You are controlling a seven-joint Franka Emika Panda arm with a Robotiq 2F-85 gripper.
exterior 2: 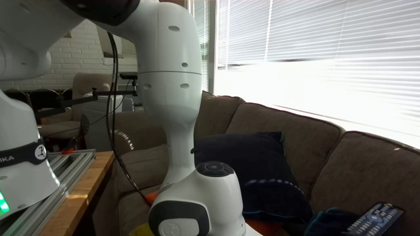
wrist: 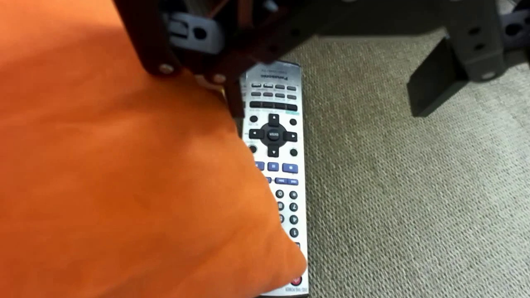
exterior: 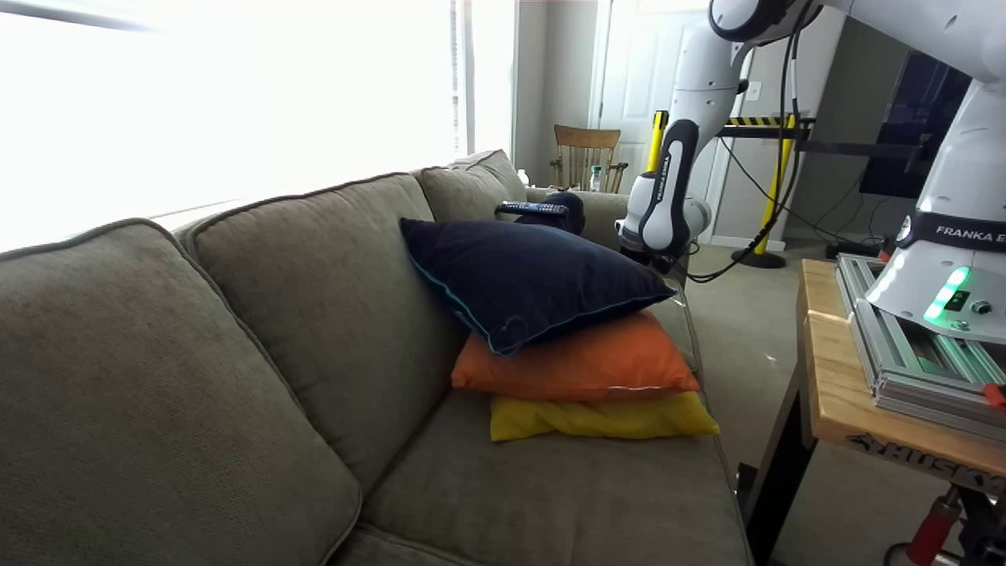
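In the wrist view a silver remote (wrist: pixel 273 159) lies on the couch seat, its left side partly covered by an orange pillow (wrist: pixel 149 198). My gripper is open above it, the fingers wide apart and nothing held. The left finger (wrist: pixel 236 99) overlaps the remote's upper left edge in view, close to the pillow; contact cannot be judged. The right finger (wrist: pixel 434 82) is over bare seat fabric. Exterior view 1 has the fingertips hidden behind a navy pillow (exterior: pixel 537 273). That pillow rests on the orange one, with a yellow pillow (exterior: pixel 603 417) beneath.
A second, dark remote (exterior: pixel 533 207) sits on a dark object behind the navy pillow; it also appears at lower right in exterior view 2. The couch backrest (exterior: pixel 302 273) borders the pile. Bare seat (exterior: pixel 528 481) lies in front, and a wooden table (exterior: pixel 830 368) stands opposite.
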